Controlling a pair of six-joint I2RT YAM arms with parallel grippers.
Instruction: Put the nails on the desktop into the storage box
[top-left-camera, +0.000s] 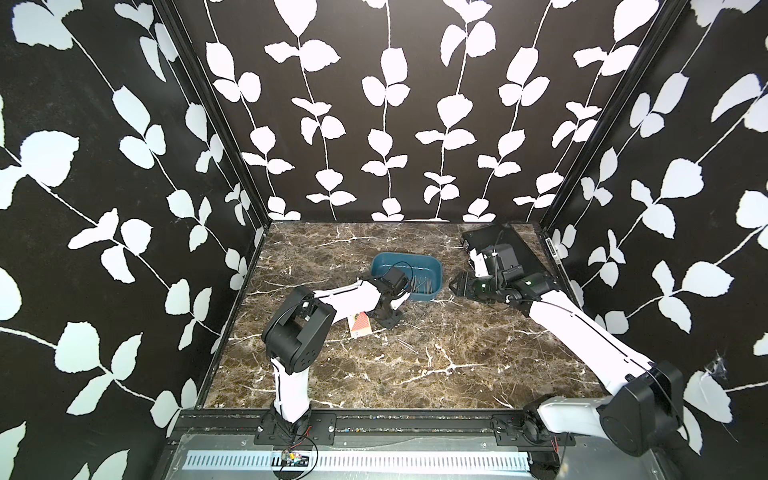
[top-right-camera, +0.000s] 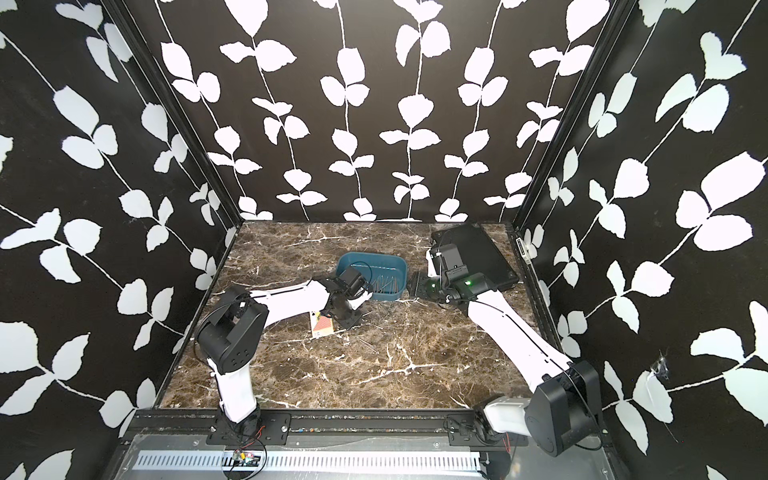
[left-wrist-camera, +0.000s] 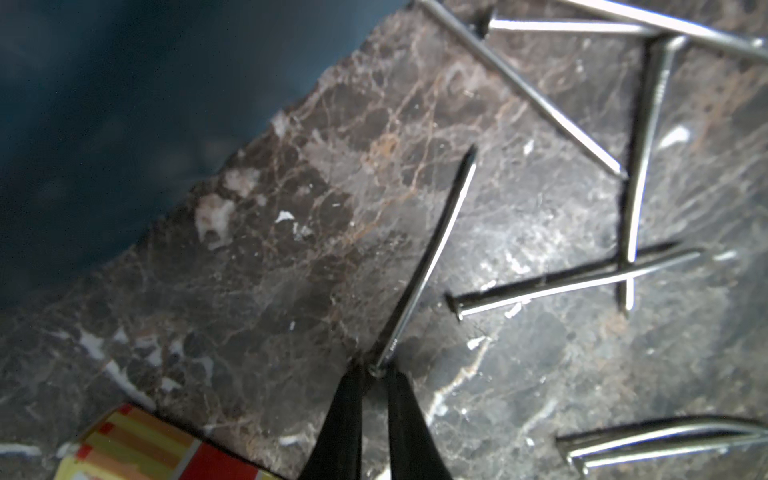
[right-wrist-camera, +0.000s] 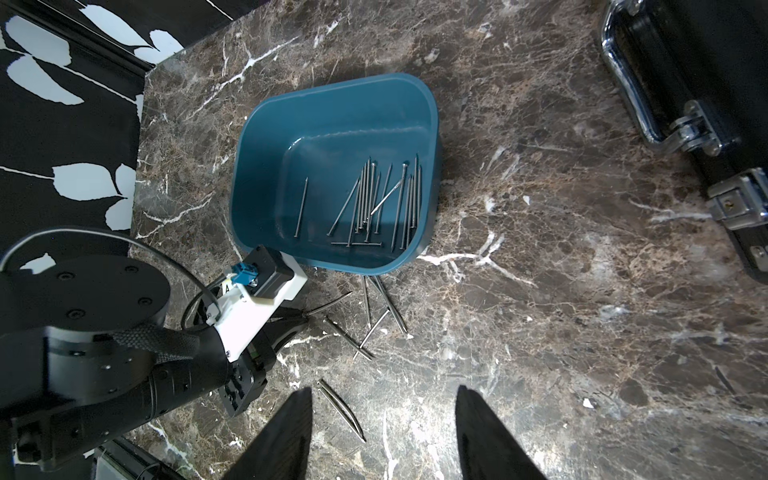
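In the left wrist view my left gripper is low over the marble desktop, its narrowly spaced tips at the head of a single nail (left-wrist-camera: 432, 256); whether it grips it is unclear. More loose nails lie to the right, and several are also below the box in the right wrist view. The teal storage box (right-wrist-camera: 336, 120) holds several nails (right-wrist-camera: 364, 200). My right gripper hangs open above the desktop, right of the box, with nothing seen between its fingers.
A black case (top-right-camera: 476, 248) lies at the back right, beside the right arm. A colourful card (top-left-camera: 359, 328) lies under the left arm. The front desktop is mostly clear; patterned walls enclose the sides and back.
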